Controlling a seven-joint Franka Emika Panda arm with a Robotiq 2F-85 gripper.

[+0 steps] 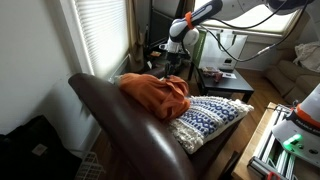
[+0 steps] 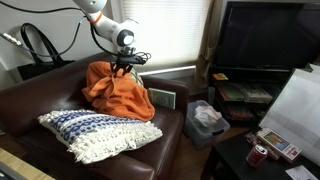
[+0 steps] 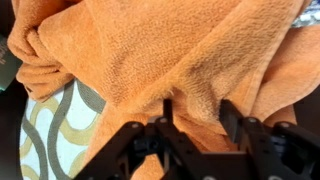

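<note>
A crumpled orange towel (image 1: 160, 94) lies over the brown leather sofa (image 2: 170, 122). In the wrist view the towel (image 3: 190, 50) fills most of the frame, and its folds run beneath and between my fingertips. My gripper points down at the cloth with its dark fingers apart, part open. Exterior view 2 shows the gripper (image 2: 124, 69) at the towel's upper part. Whether the fingertips press into the cloth cannot be told.
A blue and white woven cushion (image 2: 98, 132) lies on the seat in front of the towel. Beside the sofa stands a clear plastic bin (image 2: 205, 122). A patterned cloth (image 3: 62, 130) shows under the towel. A dark table (image 2: 255, 160) holds a red can (image 2: 257, 155).
</note>
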